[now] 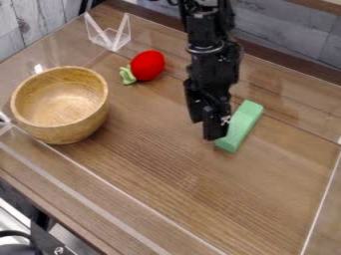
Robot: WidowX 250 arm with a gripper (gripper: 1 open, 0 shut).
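Observation:
The black robot arm reaches down from the top centre to my gripper, which hangs just left of a pale green block on the wooden table. The gripper's fingertips are dark and small, so whether they are open or shut is unclear. The green block lies flat at a slant, its upper end toward the back right.
A large yellow bowl sits at the left. Behind it lie a red object and a small light green piece. A clear V-shaped stand is at the back left. The front and right of the table are clear.

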